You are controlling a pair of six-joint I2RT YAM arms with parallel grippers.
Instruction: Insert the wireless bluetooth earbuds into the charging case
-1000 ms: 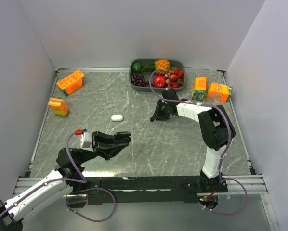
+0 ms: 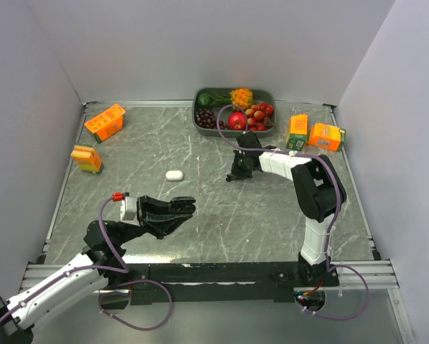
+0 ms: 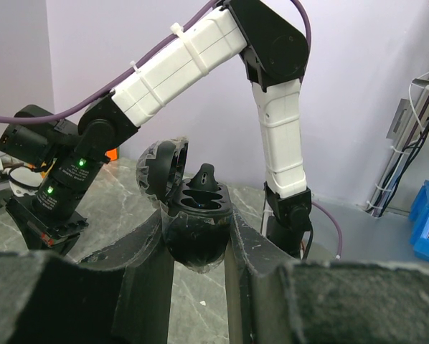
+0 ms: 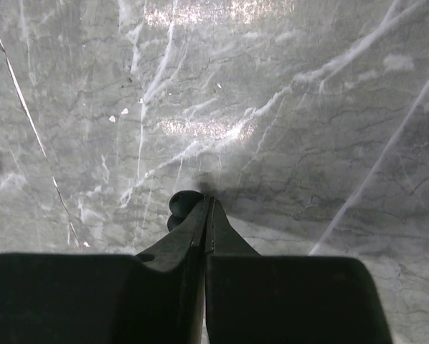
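Note:
The black charging case [image 3: 197, 229], lid raised, is held by my left gripper [image 2: 180, 213], which is shut on it above the front left of the table. My right gripper [image 2: 232, 176] is down at the table below the fruit tray, its fingertips together. A small dark rounded piece [image 4: 184, 203], apparently an earbud, lies at those fingertips in the right wrist view, partly hidden by them; whether it is gripped I cannot tell. A white oval object [image 2: 174, 175] lies left of the right gripper.
A grey tray of fruit [image 2: 201, 125] stands at the back, with orange boxes [image 2: 297, 129] to its right and more cartons [image 2: 104, 122] at the left. The middle and front right of the marble table [image 2: 236, 222] are clear.
My right gripper has moved slightly down towards the table, its arm with it. The left gripper and the case have not moved.

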